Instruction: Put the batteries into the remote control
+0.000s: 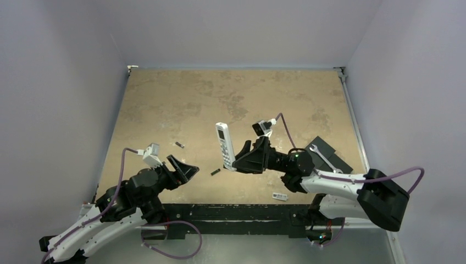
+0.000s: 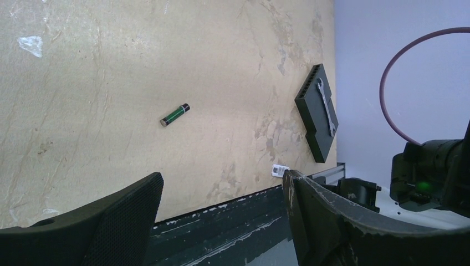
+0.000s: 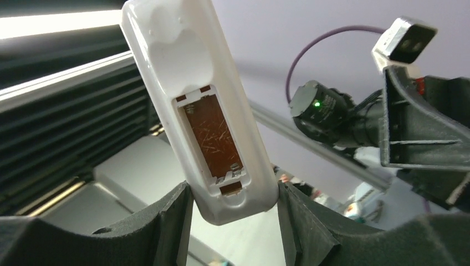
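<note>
My right gripper is shut on the white remote (image 1: 224, 140), held upright above the table; the right wrist view shows its back with the battery compartment (image 3: 211, 138) open and empty. A green battery (image 2: 174, 114) lies on the table below, and a second small dark piece, likely a battery (image 1: 179, 144), lies farther left. My left gripper (image 1: 183, 168) stands open at the lower left, nothing between its fingers. A small white labelled piece (image 1: 279, 196) lies near the front edge.
Black blocks (image 1: 324, 144) with a wrench (image 2: 325, 105) on top lie at the right. The back of the tabletop (image 1: 231, 88) is clear. Walls enclose the sides and back, and cables loop from both arms.
</note>
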